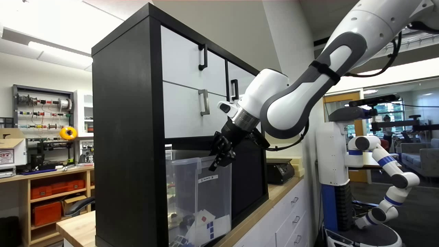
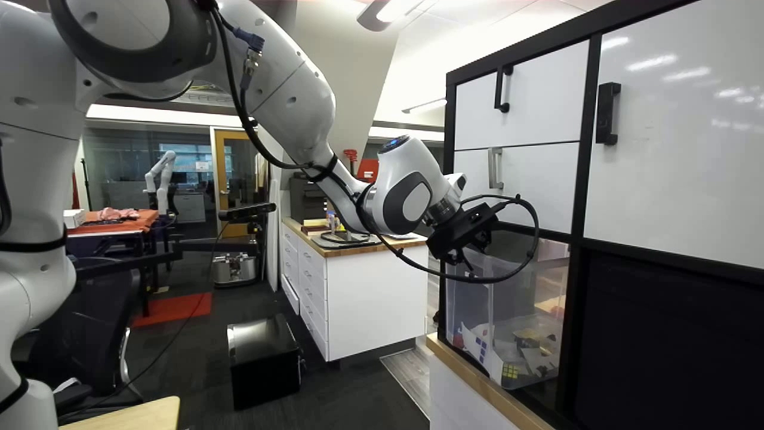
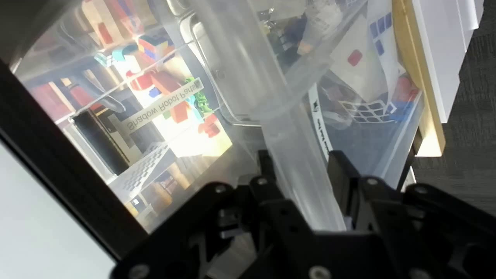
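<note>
A clear plastic bin (image 1: 214, 193) holding mixed items stands in the lower opening of the black cabinet. My gripper is shut on the bin's rim (image 3: 304, 162), one finger on each side of it. In exterior view 1 the gripper (image 1: 218, 158) tilts down at the bin's upper front edge. Through the bin's wall in exterior view 2 (image 2: 469, 308) show a white paper piece with blue squares and a yellow-green gridded cube (image 2: 510, 371). The fingertips are partly hidden there by the gripper's body.
White doors with handles (image 1: 204, 102) close the cabinet above the opening. Black cabinet posts (image 2: 580, 286) flank the bin. The bin rests over a wooden counter ledge (image 1: 242, 222) with white drawers below. A black device (image 1: 280, 172) sits farther along the counter.
</note>
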